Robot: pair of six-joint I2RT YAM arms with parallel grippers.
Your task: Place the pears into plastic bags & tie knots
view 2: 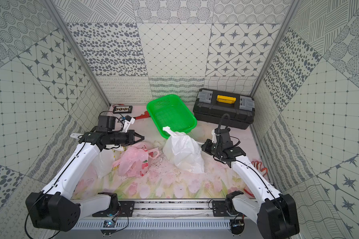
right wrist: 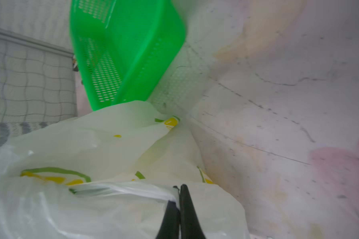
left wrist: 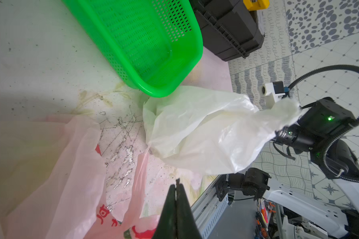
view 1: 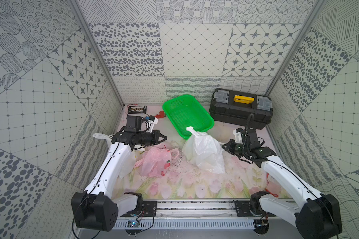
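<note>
A white plastic bag [view 1: 208, 153] stands bunched in the middle of the table, one handle [view 1: 192, 130] sticking up loose near the green basket. My right gripper [view 1: 223, 146] is shut on the bag's other handle, a thin twisted strip that runs between its fingertips in the right wrist view. Left of the bag, my left gripper [view 1: 165, 137] is shut above the pink bag, and its touching fingertips [left wrist: 177, 191] have nothing between them. That pink bag [view 1: 153, 162] lies crumpled on the table. No pears show; the bags' contents are hidden.
An empty green basket [view 1: 203, 124] is right behind the white bag. The black toolbox [view 1: 223, 113] stands at the back right. Another white bag [view 1: 126, 165] lies partly behind my left arm. Front-centre table is clear.
</note>
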